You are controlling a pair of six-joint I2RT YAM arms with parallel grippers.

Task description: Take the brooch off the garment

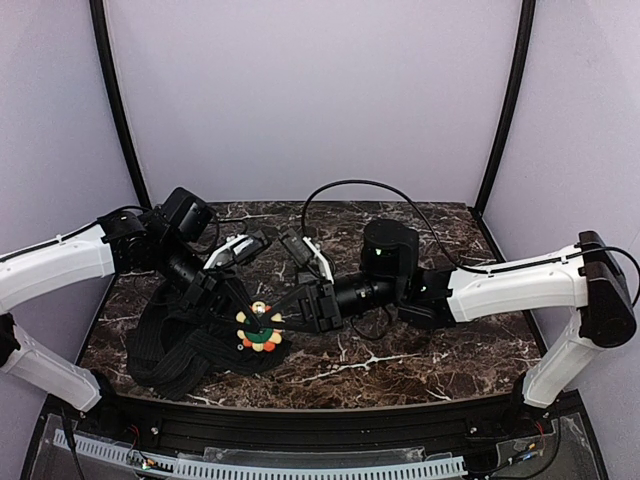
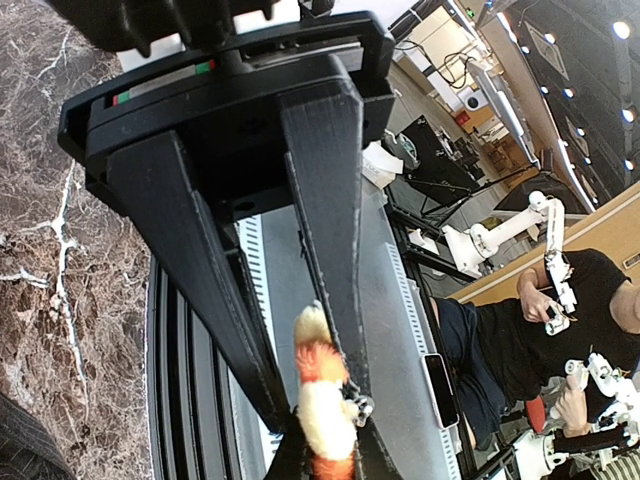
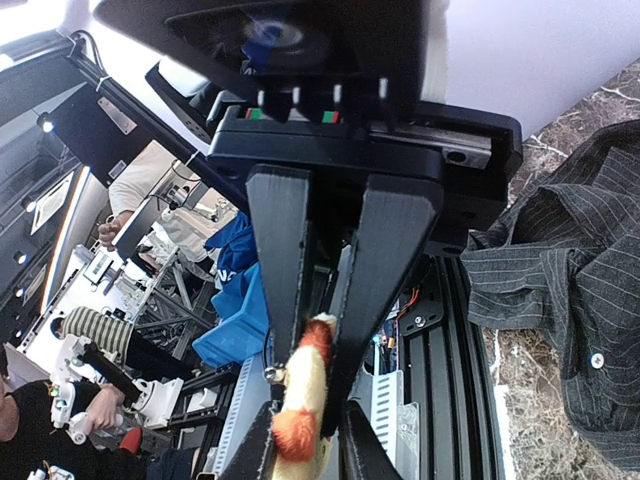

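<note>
The fuzzy flower brooch [image 1: 259,338], green-centred with cream and orange petals, is held up between both grippers above the dark pinstriped garment [image 1: 170,340]. My left gripper [image 1: 247,318] is shut on it from the left, my right gripper [image 1: 280,312] from the right. In the left wrist view the brooch [image 2: 325,420] is edge-on at the fingertips, with small metal hardware beside it. In the right wrist view it [image 3: 305,400] also sits at the fingertips, a metal piece at its side, and the garment [image 3: 560,260] lies apart to the right.
The dark marble table [image 1: 420,370] is bare on the right and at the back middle. Walls border it at the back and sides, with a black rail [image 1: 300,420] along the front edge.
</note>
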